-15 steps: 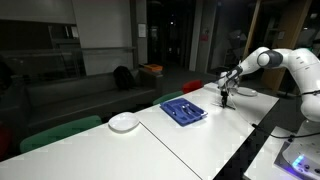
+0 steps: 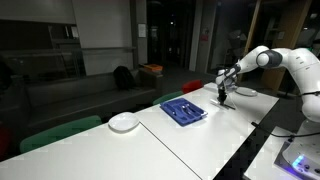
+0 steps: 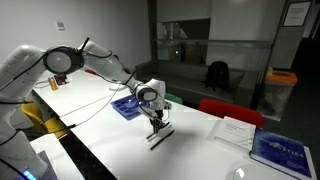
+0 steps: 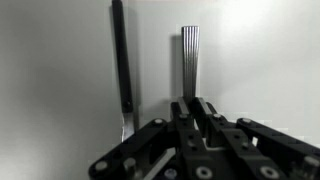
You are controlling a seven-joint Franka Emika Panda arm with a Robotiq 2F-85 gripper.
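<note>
In the wrist view my gripper is shut on a silver utensil with a ridged handle [image 4: 190,50]; the handle sticks out in plain view beyond the fingers. To its left, apart from it, a black-handled utensil [image 4: 122,60] lies on the white table, its metal part reaching down beside the gripper. In exterior view 2 the gripper [image 3: 156,124] is low over the table, with the dark handle [image 3: 160,143] just in front. From exterior view 1 the gripper [image 2: 222,97] appears small at the table's far right.
A blue tray [image 2: 171,113] with utensils stands left of the gripper, near a white round plate [image 2: 123,122]. White items [image 3: 232,134] and a blue book [image 3: 280,151] lie at the right in exterior view 2. The near tabletop is clear.
The gripper end of the arm looks slightly higher above the table than a second ago. The tray and plate have stayed put.
</note>
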